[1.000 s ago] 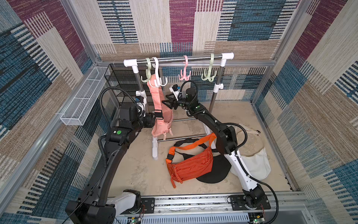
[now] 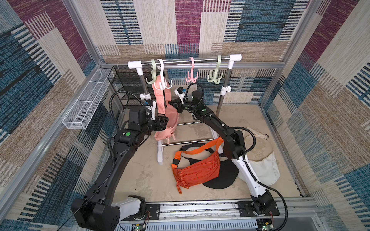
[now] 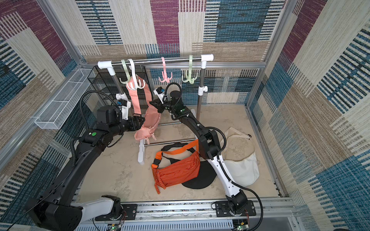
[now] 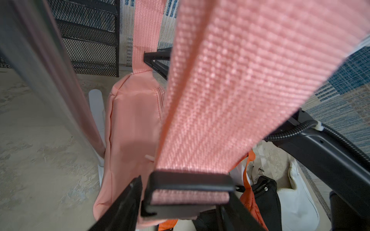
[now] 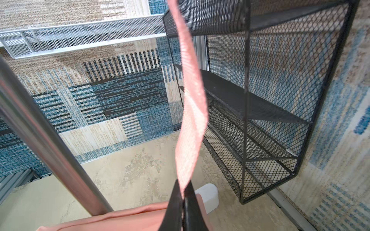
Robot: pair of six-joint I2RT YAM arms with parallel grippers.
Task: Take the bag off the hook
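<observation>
The pink bag (image 2: 171, 115) hangs at the left of the rack. Its strap loops up to the prongs of the white hook (image 2: 161, 79), close to a green hook (image 2: 153, 73); which one bears it, I cannot tell. My left gripper (image 2: 164, 123) is open, its fingers (image 4: 129, 202) on either side of the strap's black buckle (image 4: 192, 181), not closed on it. Lower on the other strap length, just above the bag body, my right gripper is shut with the thin pink strap (image 5: 188, 127) pinched at its fingertips.
An orange bag (image 2: 200, 169), a black bag (image 2: 222, 179) and a white bag (image 2: 264, 169) lie on the floor at front right. A rack post (image 4: 57, 73) stands close to the left gripper. Black mesh shelves (image 5: 246, 115) are behind the rack. The left front floor is clear.
My left gripper has moved right, to the near strap and its buckle. The right gripper's fingers, apart earlier, have closed at the far strap. The bag still hangs.
</observation>
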